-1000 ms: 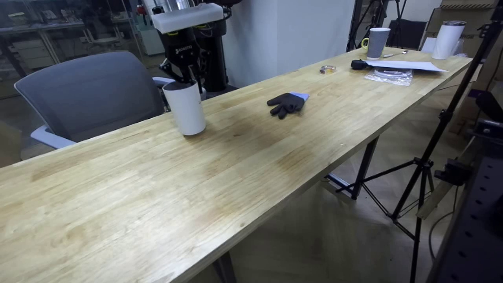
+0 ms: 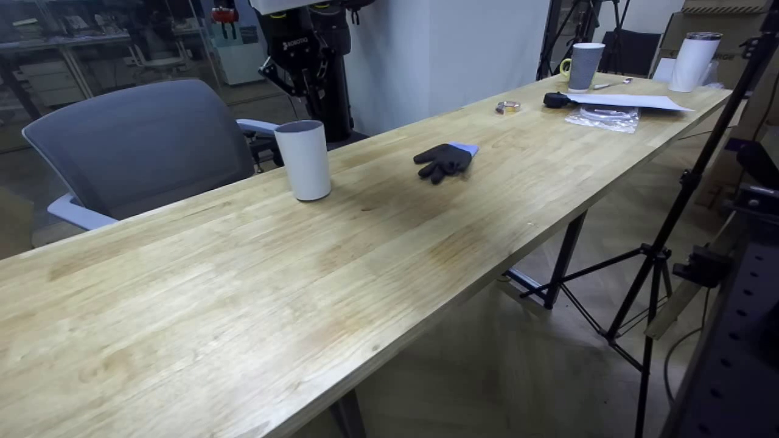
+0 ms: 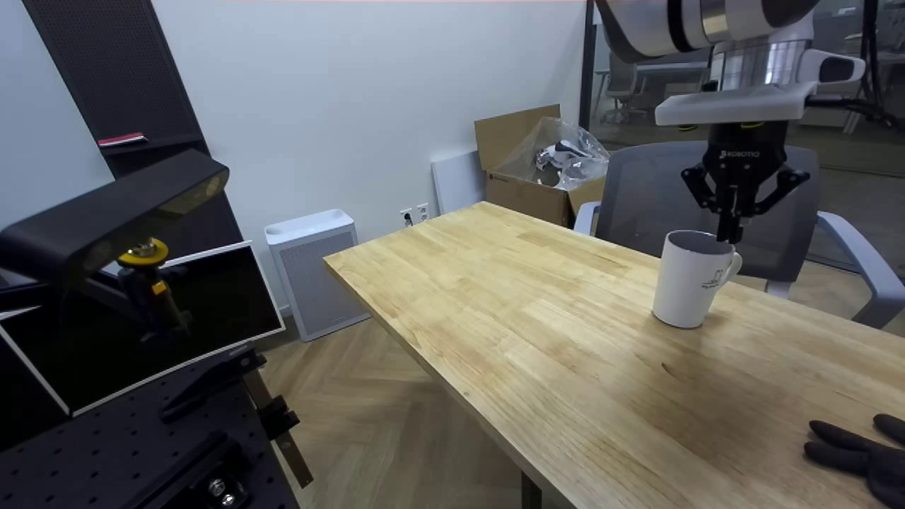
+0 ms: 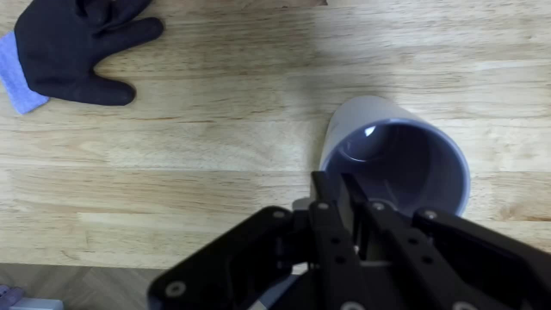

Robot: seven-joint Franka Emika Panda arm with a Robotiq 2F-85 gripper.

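Observation:
A white mug (image 3: pixel 689 287) with a grey inside stands on the wooden table near its far edge in exterior view 2, its handle (image 3: pixel 731 268) on the right. My gripper has its fingers close together, a narrow gap between them. In the wrist view the fingertips overlap the mug's (image 4: pixel 395 155) left rim, and the open mouth lies to their right. Both exterior views put the fingertips at about rim height on the handle side. Whether the rim is pinched between them is not clear. In exterior view 1 the mug (image 2: pixel 308 164) partly screens the gripper.
A black glove (image 2: pixel 445 160) with a blue cuff lies on the table beside the mug. Farther along are a tape roll (image 2: pixel 508 107), papers (image 2: pixel 621 101), a grey cup (image 2: pixel 585 67) and a white tumbler (image 2: pixel 694 62). A chair (image 2: pixel 139 149) stands behind the table. The near tabletop is clear.
My gripper has risen, and its fingers, earlier down at the mug's rim, now sit higher against it. The mug has shifted slightly right and back in exterior view 1. The glove has not moved.

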